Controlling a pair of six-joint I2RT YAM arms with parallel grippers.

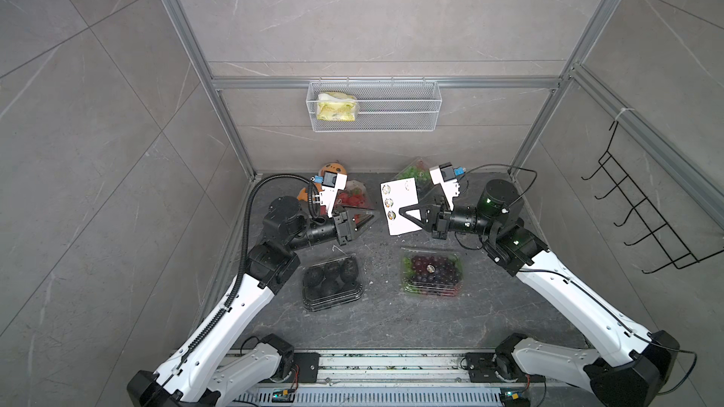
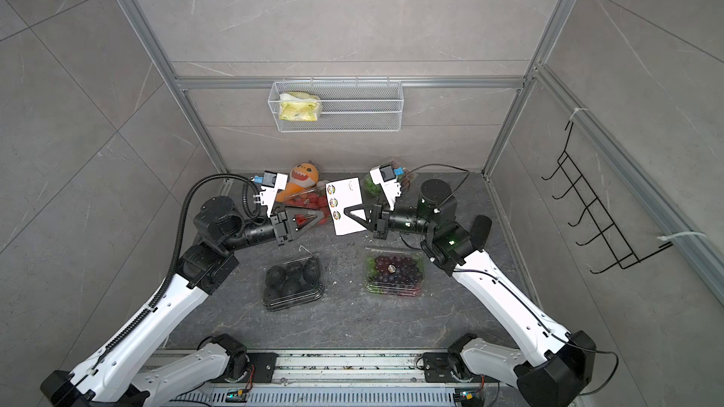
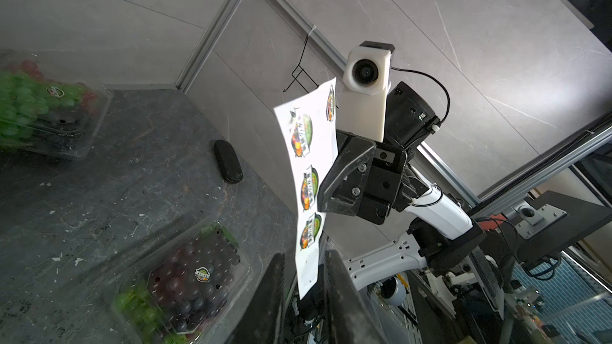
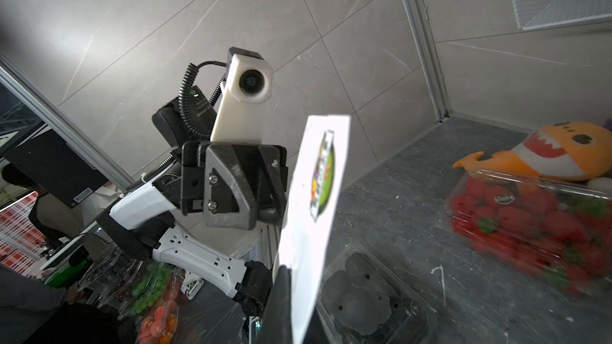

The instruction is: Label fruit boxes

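Note:
A white sheet of round fruit labels (image 1: 398, 197) is held up in the middle by my right gripper (image 1: 403, 211), shut on its edge. Several colored stickers show on the sheet (image 3: 306, 184) in the left wrist view. My left gripper stands partly open to the left of the sheet, apart from it, and no label shows between its fingers. In front lie a clear box of dark plums (image 1: 332, 280) and a box of red and green grapes (image 1: 431, 271). A sticker (image 3: 202, 274) is on the grape box.
Behind the arms are a labeled strawberry box (image 4: 522, 216), an orange toy (image 4: 548, 149) and a labeled green grape box (image 3: 38, 114). A wire basket (image 1: 399, 105) hangs on the back wall. Bare counter (image 1: 381, 309) lies around the front boxes.

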